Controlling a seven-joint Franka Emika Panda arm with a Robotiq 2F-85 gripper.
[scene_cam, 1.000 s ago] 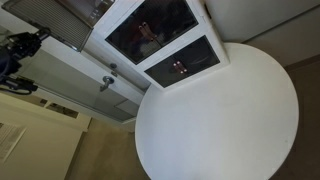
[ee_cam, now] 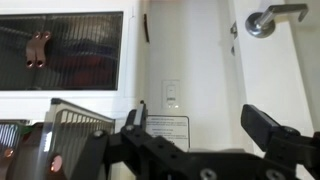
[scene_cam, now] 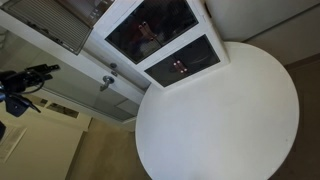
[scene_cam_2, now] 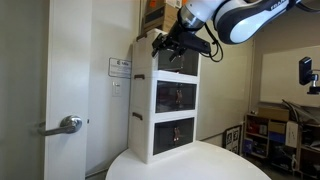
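Note:
A white cabinet with dark panels and brown handles stands on a round white table. In exterior view 1, a ribbed panel juts out at the cabinet's upper end; the wrist view has a ribbed panel at lower left, standing out from the front. My gripper is open, off to the side of the cabinet in exterior view 1. Exterior view 2 places it in front of the cabinet's upper part. Between its fingers in the wrist view there is nothing but wall and a sign.
A door with a metal handle stands to the left in exterior view 2. Boxes rest on top of the cabinet. Shelves fill the right background. The tabletop in front of the cabinet is bare.
In exterior view 1 my gripper has moved down the image along the left edge, and its fingers have turned. The cabinet and its jutting panel look the same.

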